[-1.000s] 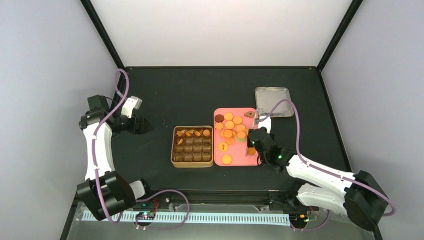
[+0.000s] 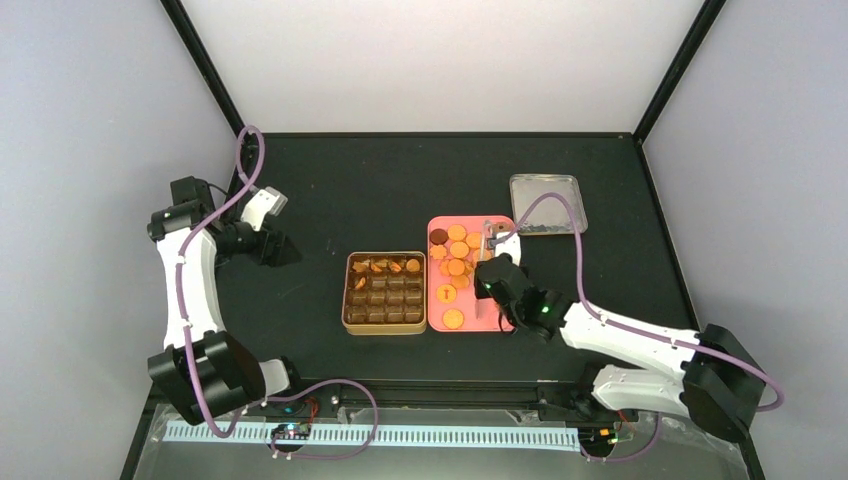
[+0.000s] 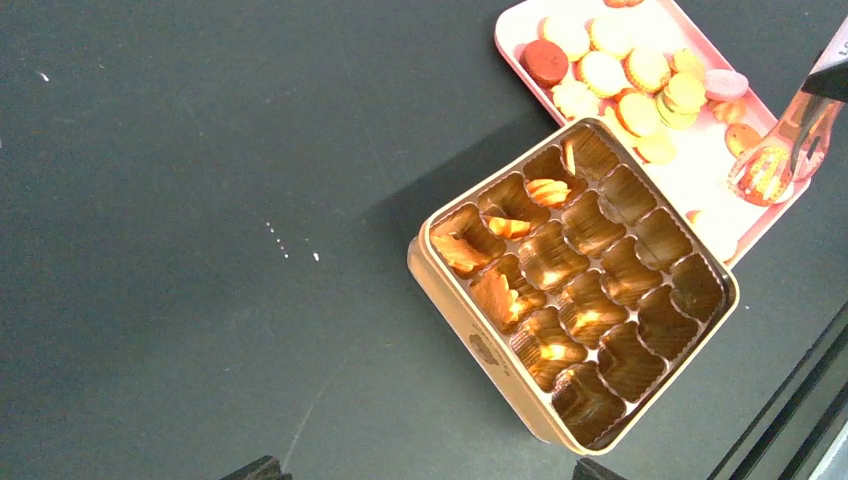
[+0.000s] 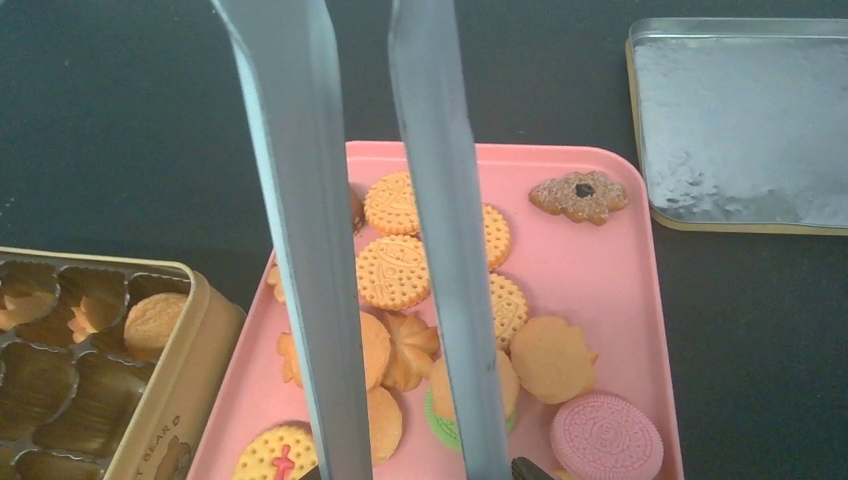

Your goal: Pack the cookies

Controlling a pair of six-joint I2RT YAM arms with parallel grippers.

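A gold tin (image 2: 383,328) with a divided brown insert stands mid-table. Cookies lie in its back row, and another cookie (image 3: 507,298) is in the second row. To its right, the pink tray (image 2: 470,325) carries loose cookies. Above that tray is my right gripper (image 2: 484,280), holding a pair of tongs, their two long arms (image 4: 300,200) apart. Cookies show below and behind them, and I see none clamped. My left gripper (image 2: 288,251) is over bare table, well left of the tin. Only its fingertips (image 3: 257,469) enter the left wrist view, widely separated with nothing visible between.
A shallow metal lid (image 2: 549,205) lies behind the tray's right side. Along the tray's far edge is a brown sugared cookie (image 4: 580,196), with a pink round cookie (image 4: 606,438) nearer. The tin and tray stand close together. Black table is bare left of the tin.
The right gripper has shifted left over the tray and now covers cookies that showed before. The left arm has moved slightly left. The tin's contents look the same.
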